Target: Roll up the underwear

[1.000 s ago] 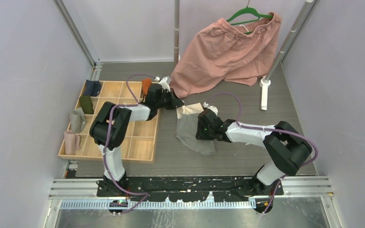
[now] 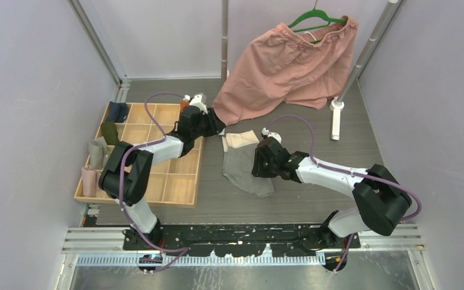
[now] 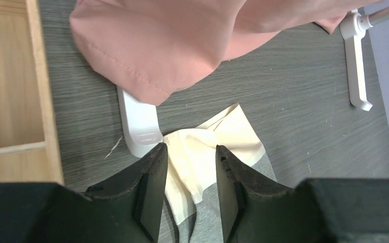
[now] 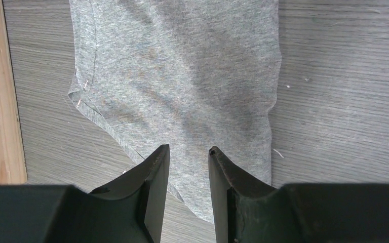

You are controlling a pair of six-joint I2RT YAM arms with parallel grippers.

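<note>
The grey underwear (image 2: 239, 166) lies flat on the dark table, its cream waistband (image 3: 235, 134) at the far end and turned over with a crease. Just beyond that end, beside the pink cloth, hovers my left gripper (image 2: 223, 128); its fingers (image 3: 152, 179) stand apart with nothing between them. Over the right part of the grey fabric is my right gripper (image 2: 258, 172), hiding some of it in the top view. In the right wrist view its fingers (image 4: 154, 177) are parted, and the grey cloth (image 4: 182, 91) spreads flat beneath them.
A wooden divided box (image 2: 177, 188) stands at left, with several rolled garments in its left column. Pink shorts (image 2: 290, 72) hang from a green hanger at the back, their hem low near my left gripper. A white rack foot (image 3: 142, 126) is close by. Table right of the underwear is clear.
My left gripper has opened and drawn back a little to the upper left, off the waistband. The right gripper has shifted slightly rightward over the fabric. The underwear stays flat.
</note>
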